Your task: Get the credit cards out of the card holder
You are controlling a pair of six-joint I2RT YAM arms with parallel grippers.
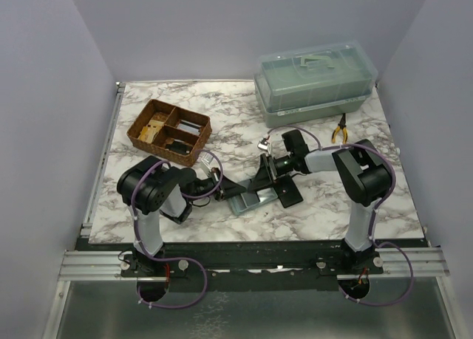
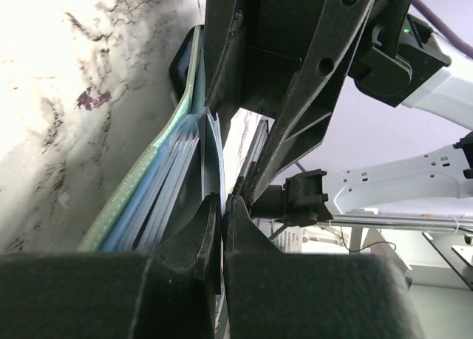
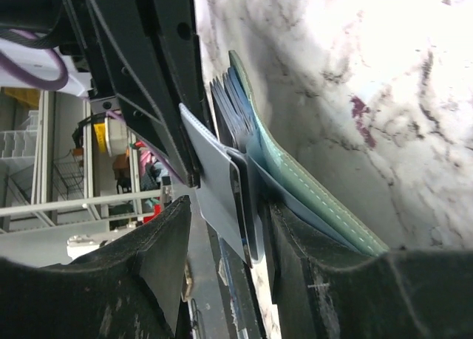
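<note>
The pale blue-green card holder [image 1: 242, 204] lies open at the table's front middle, its clear sleeves [image 2: 159, 184] fanned. My left gripper is shut on the holder at its left part, a thin pale edge between its fingers. My right gripper has its fingers either side of a grey card [image 3: 218, 176] standing out of the sleeves; whether they press on it I cannot tell. In the top view both grippers meet over the holder, partly hiding it. A black rectangular piece [image 1: 290, 195] lies beside it on the right.
A wooden compartment box [image 1: 203, 121] is at back left. A lidded translucent bin [image 1: 314, 77] stands at back right, with pliers [image 1: 340, 128] beside it. The marble table is clear at the back middle and far left.
</note>
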